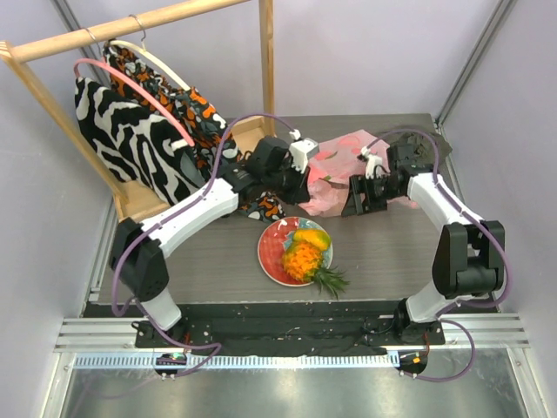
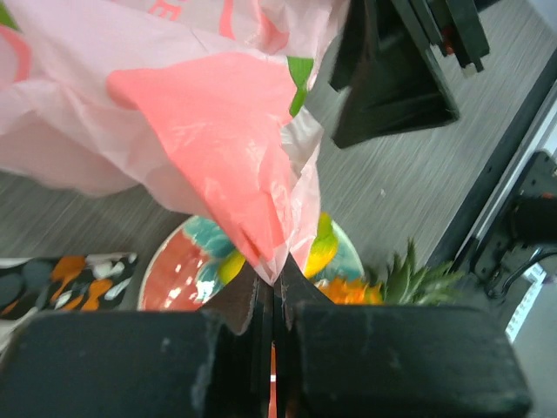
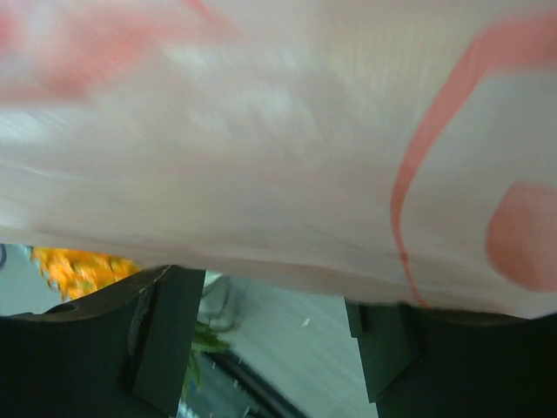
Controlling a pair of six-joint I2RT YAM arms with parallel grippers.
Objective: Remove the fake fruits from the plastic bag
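The pink-and-white plastic bag (image 1: 335, 165) lies crumpled at the back of the table. My left gripper is shut on a gathered edge of the bag (image 2: 231, 139), the film pinched at its fingertips. Over on the bag's right side my right gripper (image 1: 367, 196) stands open, its fingers (image 3: 170, 335) apart and no film between them; bag film (image 3: 261, 165) stretches across most of its view. A fake pineapple (image 1: 303, 261) and a yellow mango (image 1: 313, 237) rest on the plate (image 1: 271, 252). What the bag contains is hidden.
Left of the bag stands a wooden rack (image 1: 43, 96) with zebra and orange-patterned clothes (image 1: 130, 131) hanging from it. A dark green cloth (image 1: 435, 144) lies at the back right. Bare table (image 1: 383, 252) shows right of the plate.
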